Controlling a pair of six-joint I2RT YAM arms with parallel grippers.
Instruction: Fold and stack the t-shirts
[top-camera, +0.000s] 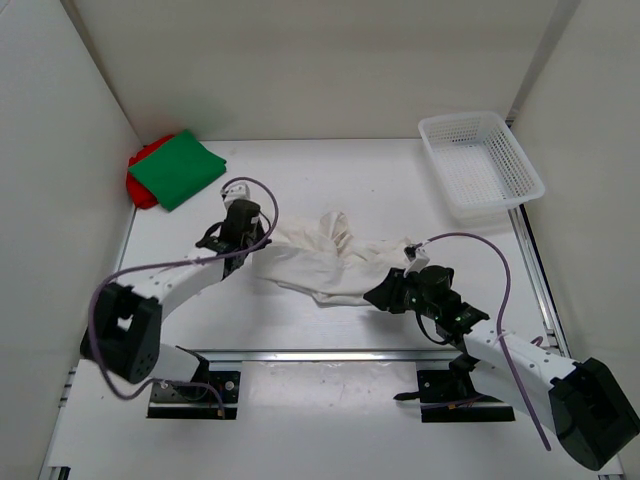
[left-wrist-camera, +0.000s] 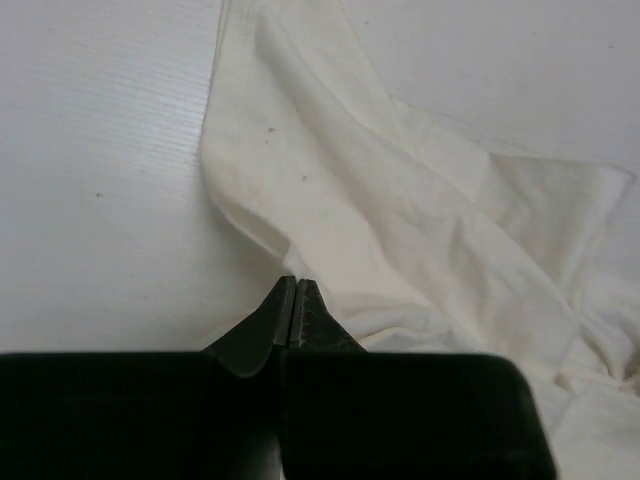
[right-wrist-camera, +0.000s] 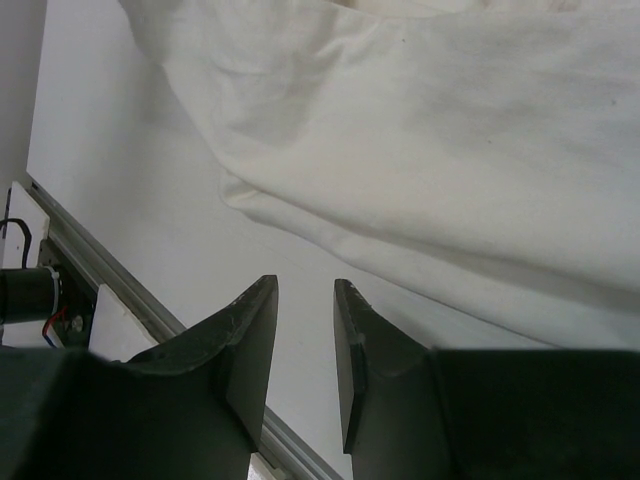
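Observation:
A crumpled cream t-shirt (top-camera: 320, 262) lies across the middle of the table, loosely bunched with folds. At its left end is my left gripper (top-camera: 262, 245); in the left wrist view its fingertips (left-wrist-camera: 290, 300) are closed together on an edge of the cream cloth. My right gripper (top-camera: 378, 298) hovers at the shirt's lower right edge. In the right wrist view its fingers (right-wrist-camera: 255, 330) stand apart, with only bare table between them and the cloth beyond the tips. A green folded shirt (top-camera: 178, 170) lies on a red one (top-camera: 142, 188) at the back left.
An empty white basket (top-camera: 481, 165) stands at the back right. Free white table surface (top-camera: 310, 170) stretches behind the cream shirt, and a metal rail (top-camera: 320, 355) runs along the front edge.

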